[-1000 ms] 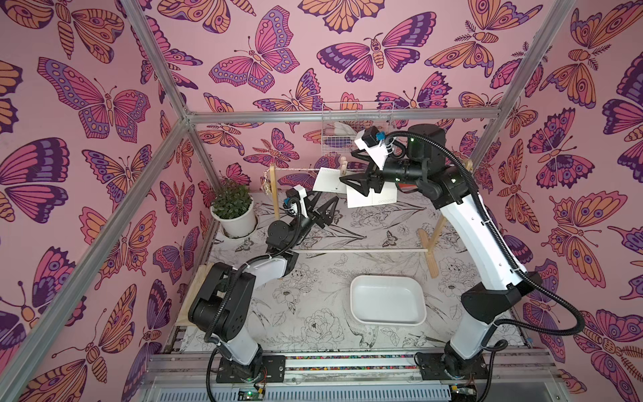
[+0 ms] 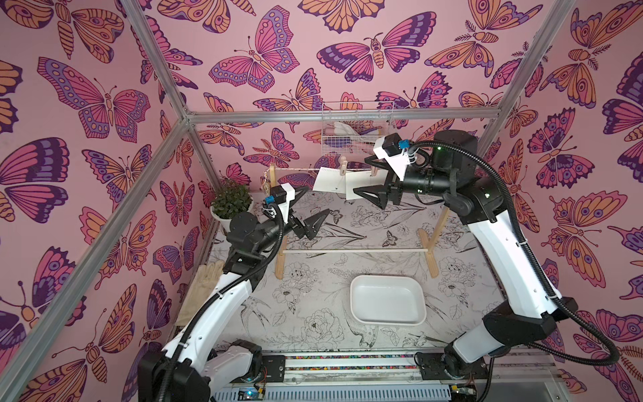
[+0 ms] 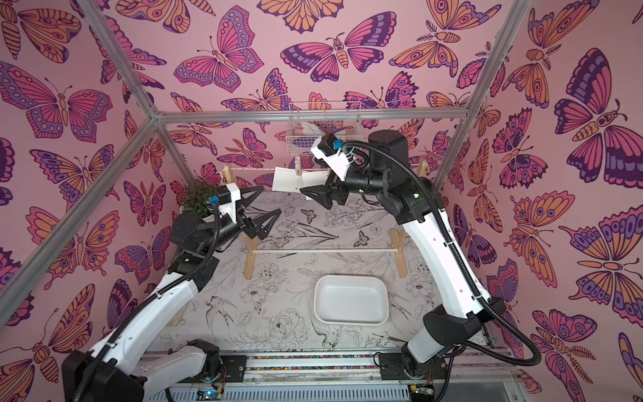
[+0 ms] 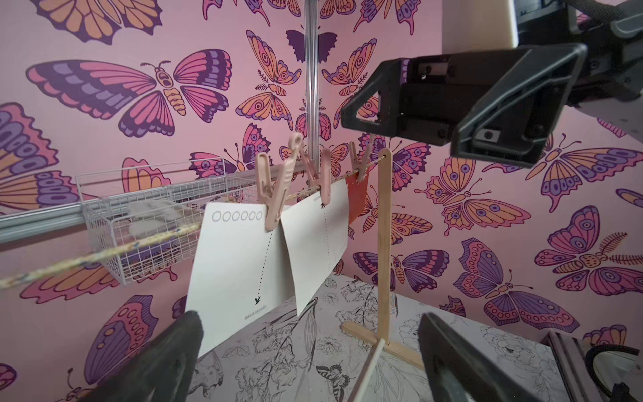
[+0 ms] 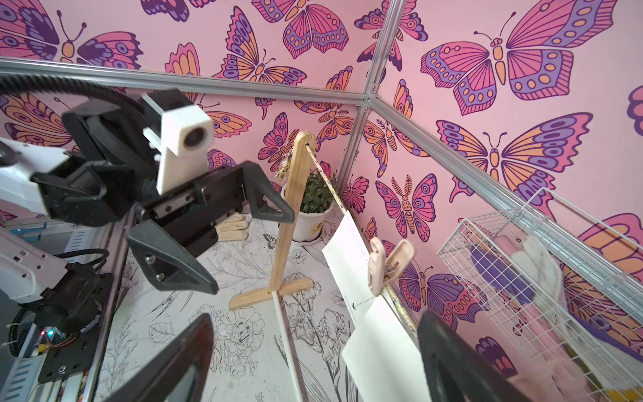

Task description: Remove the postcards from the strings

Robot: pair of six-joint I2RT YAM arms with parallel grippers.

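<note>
Two white postcards hang by pink clothespins from a string. In the left wrist view the nearer postcard [image 4: 234,268] overlaps the farther postcard [image 4: 321,248], and an orange-red card [image 4: 357,197] hangs beyond them. A clothespin [image 4: 273,191] grips the nearer card's top corner. My left gripper [image 2: 317,206] stands open to the left of the cards, touching none of them. My right gripper [image 2: 375,179] is open at the right-hand white card, its fingers partly covering it in the top views. From the right wrist, a clothespin [image 5: 385,264] shows where the two white cards meet.
Wooden posts [image 4: 383,248] hold the string [image 4: 100,258]. A wire basket [image 5: 536,288] hangs on the back wall behind the line. An empty white tray [image 2: 387,300] rests on the table in front. A potted plant [image 2: 231,201] stands at the back left.
My left gripper has moved left, away from the cards, its arm stretched up with fingers wider apart. The right gripper has shifted right, from the middle of the cards onto the right-hand one.
</note>
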